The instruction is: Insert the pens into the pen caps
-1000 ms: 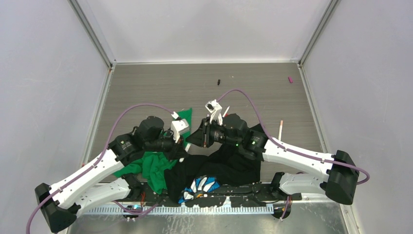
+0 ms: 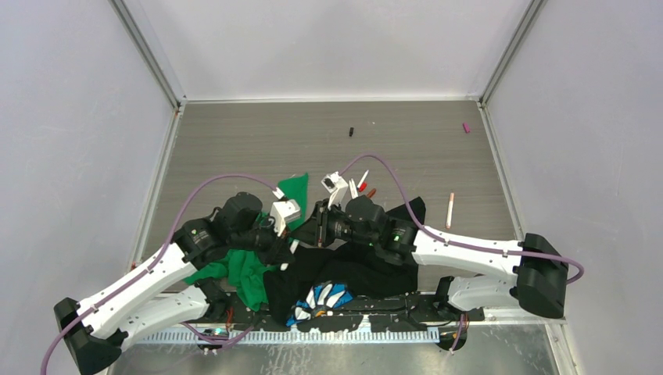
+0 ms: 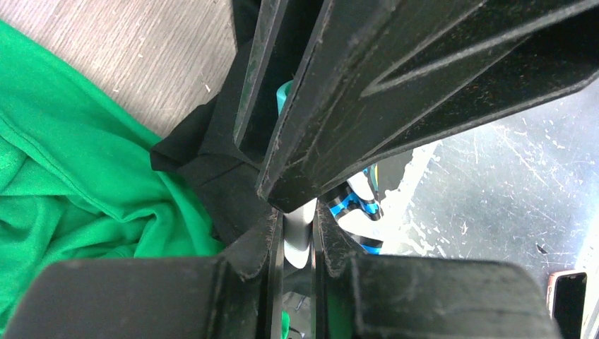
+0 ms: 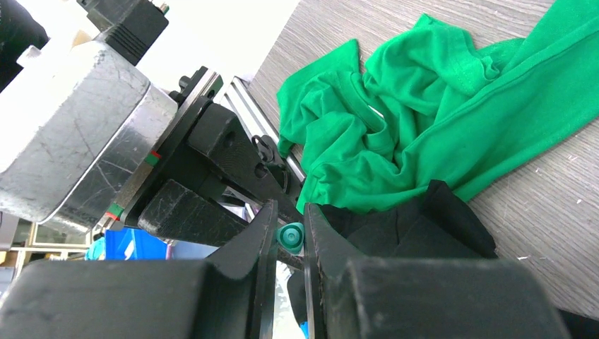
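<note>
In the left wrist view a white pen (image 3: 297, 246) is pinched in my left gripper, which is shut on it. My right gripper's dark fingers (image 3: 339, 106) cross in front of the pen's upper part, and a bit of teal (image 3: 283, 95) shows between them. From the right wrist view, the round teal end of a cap (image 4: 290, 237) sits between the fingers of my right gripper; whether they press on it is unclear. How far pen and cap meet is hidden. Loose on the table lie a black cap (image 2: 351, 132), a magenta cap (image 2: 467, 127) and another pen (image 2: 449, 209).
Crumpled green cloth (image 2: 246, 275) and black cloth (image 2: 367, 275) lie beneath the grippers. Several pens, among them a white one (image 2: 363, 178), are partly hidden behind the right gripper. The back half of the table is mostly bare.
Over the last second my right gripper has shifted left and slightly toward the front. The left gripper has moved a little left and frontward too. Both stay close together.
</note>
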